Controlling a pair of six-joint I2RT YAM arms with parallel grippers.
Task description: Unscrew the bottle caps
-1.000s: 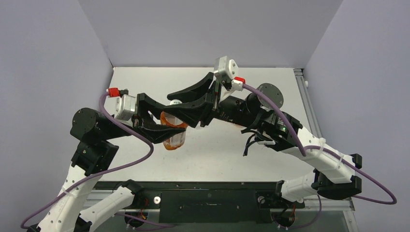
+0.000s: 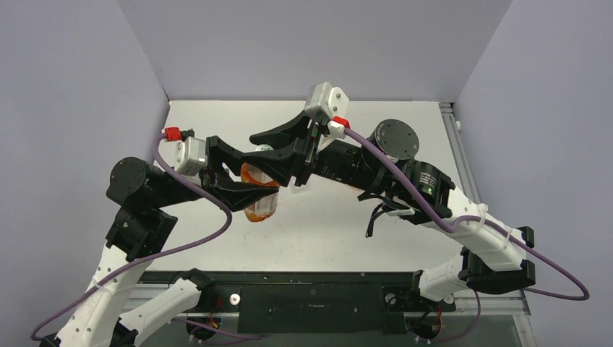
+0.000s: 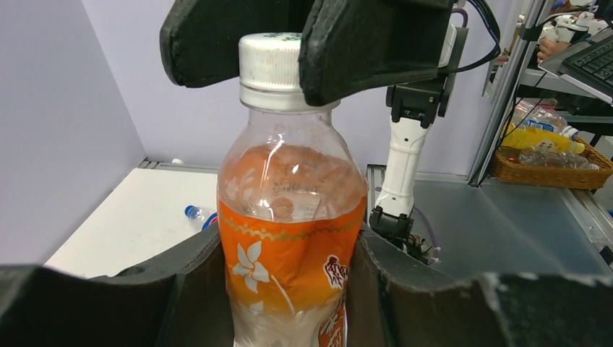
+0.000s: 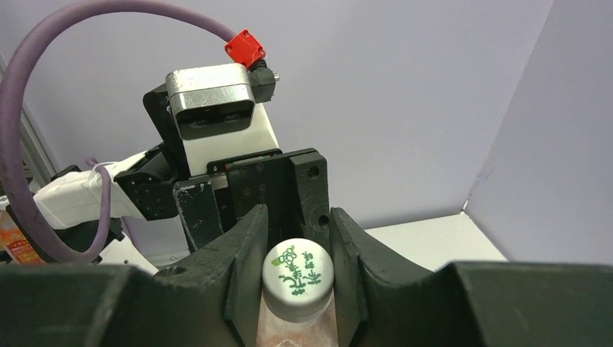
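Observation:
A clear bottle (image 3: 293,188) with an orange flowered label is raised off the table, roughly upright in the left wrist view. My left gripper (image 2: 259,176) has its fingers (image 3: 199,289) against both sides of the label, shut on the bottle. The white ribbed cap (image 4: 298,278), with green print on its top, sits at the bottle's neck. From the right, my right gripper (image 2: 256,149) closes around this cap; its fingers (image 4: 247,267) press in from either side. Whether the cap is loose on the neck cannot be seen.
On the white table (image 2: 325,238) lies a blue-capped bottle (image 3: 199,215), partly hidden behind the held one. A wicker basket (image 3: 535,173) with several bottles stands outside the work area. Both arms meet above the table; its front is clear.
The right arm's wrist has turned and shifted slightly to the left, its fingers staying around the cap. My left gripper and the bottle have hardly moved.

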